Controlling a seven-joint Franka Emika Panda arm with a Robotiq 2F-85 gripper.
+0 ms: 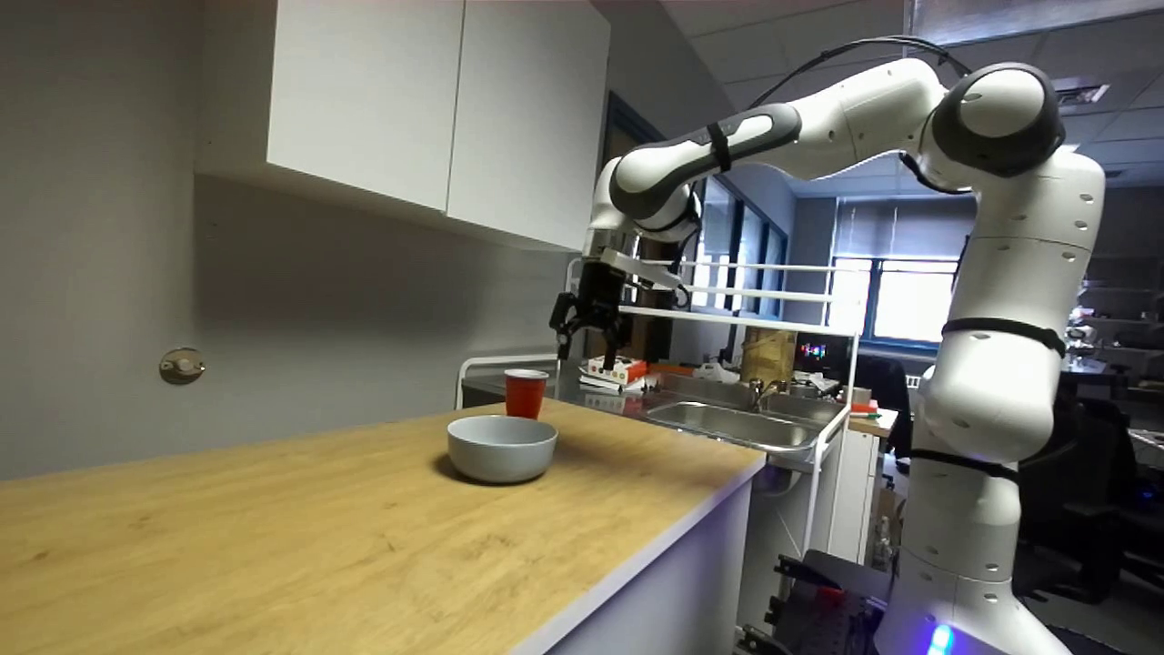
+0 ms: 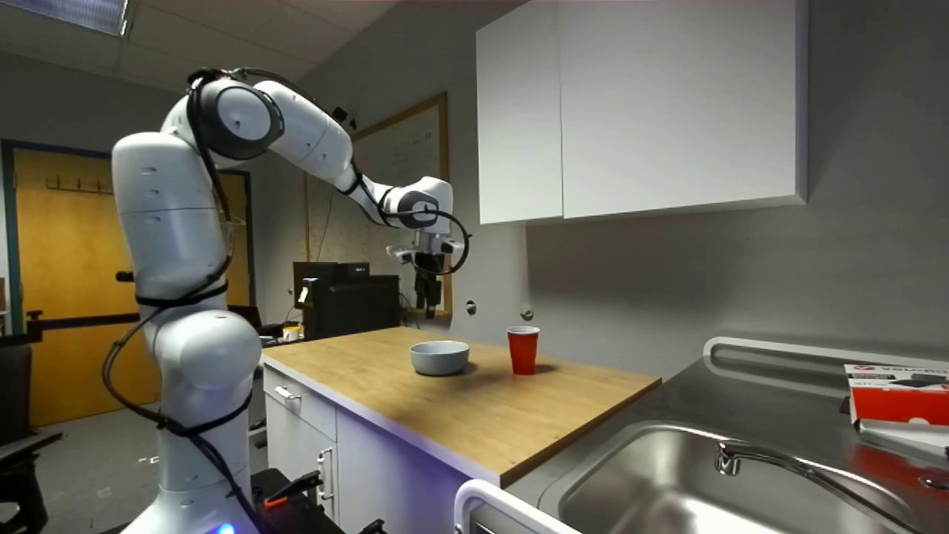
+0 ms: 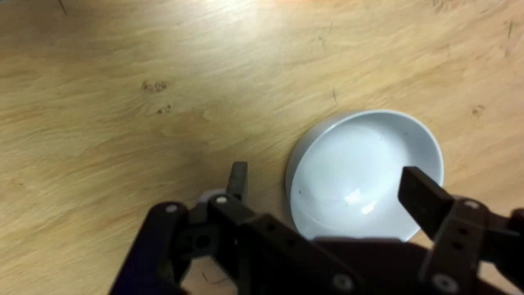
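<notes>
A light grey bowl (image 1: 502, 448) rests upright on the wooden countertop, and its inside looks empty in the wrist view (image 3: 353, 182). Close by, toward the sink end, stands a red cup (image 2: 523, 351) with a white rim, apart from the bowl. My gripper (image 1: 586, 347) hangs well above the counter, pointing down, with its fingers spread and nothing between them. From the wrist camera, one dark finger (image 3: 423, 201) overlaps the bowl's right side, while the other finger (image 3: 238, 181) shows over bare wood left of it. The cup is out of the wrist view.
White cabinets (image 2: 676, 116) hang on the wall above the counter. A metal sink (image 2: 712, 480) and a red-and-white box (image 2: 898, 400) lie beyond the counter's end. Much of the wooden countertop (image 1: 273, 535) is clear.
</notes>
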